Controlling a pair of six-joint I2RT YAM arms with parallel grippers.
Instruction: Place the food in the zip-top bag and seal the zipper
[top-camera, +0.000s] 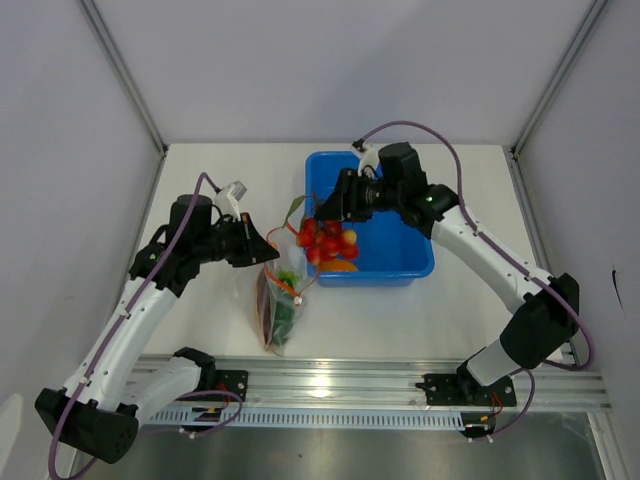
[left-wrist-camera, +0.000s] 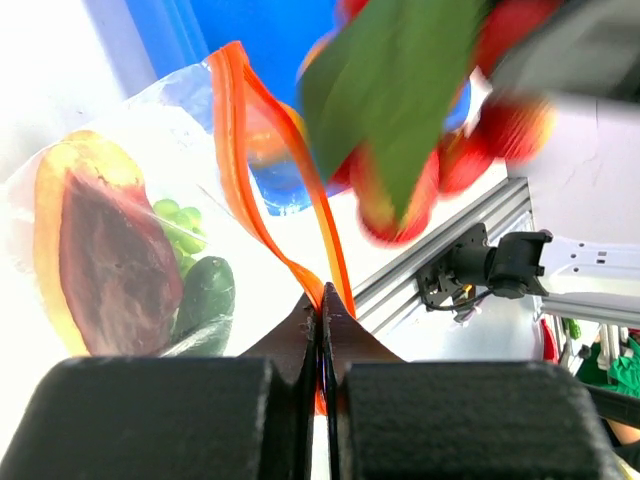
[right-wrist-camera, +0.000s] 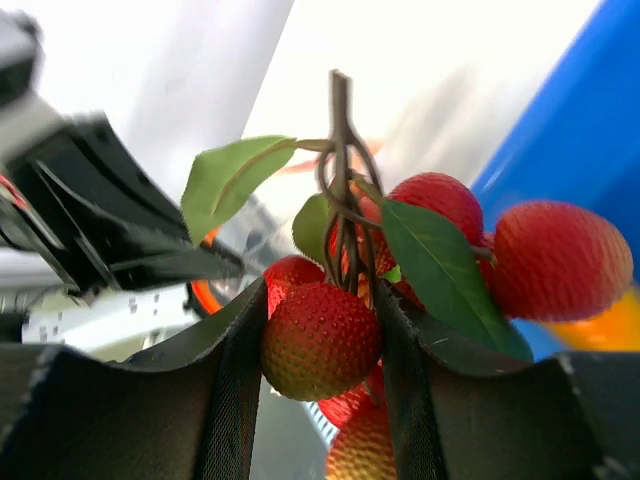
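My left gripper is shut on the orange zipper edge of the clear bag, whose mouth gapes. Inside the bag lie a brown-yellow item, green grapes and a dark green vegetable. A bunch of red lychees with stems and leaves hangs at my right gripper, right of the bag mouth in the top view. The right fingertips are at a lychee; whether they grip it or the stem behind is unclear.
The blue bin sits behind and right of the bag, with a yellow-orange item near its front. The table is clear at the front right and far left.
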